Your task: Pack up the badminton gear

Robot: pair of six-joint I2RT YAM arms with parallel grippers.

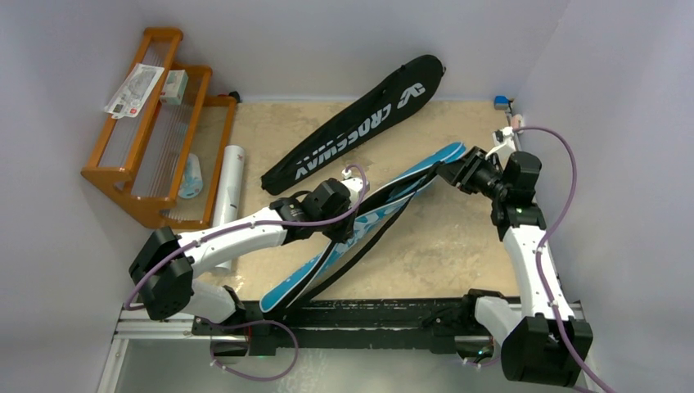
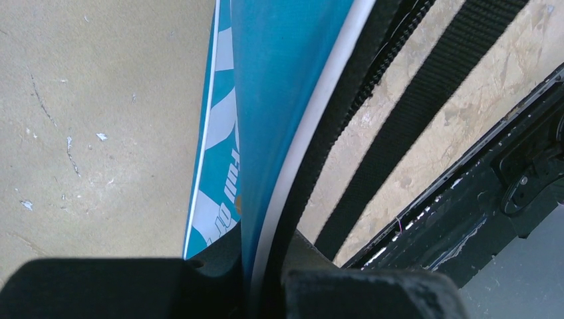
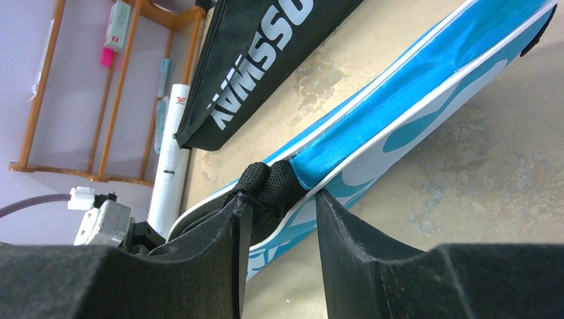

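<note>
A blue-and-white racket bag with black edging (image 1: 290, 286) lies diagonally across the table, its long opening spread in the middle. My left gripper (image 1: 342, 237) is shut on the bag's blue side and its white-and-black edge (image 2: 292, 153). A black strap (image 1: 360, 252) runs along the bag's near side; in the left wrist view the strap (image 2: 425, 119) hangs apart from the zip edge. My open right gripper is at the bag's far right part. A bunched black piece, seemingly strap (image 3: 273, 183), sits at the opening just beyond its fingertips. What lies deeper inside is hidden.
A black CROSSWAY bag (image 1: 360, 123) lies closed behind the blue one. To the left are a wooden rack (image 1: 192, 147) and a white tube (image 1: 229, 188). Bare tabletop (image 1: 458, 254) extends on the near right, up to the black front rail (image 1: 393, 311).
</note>
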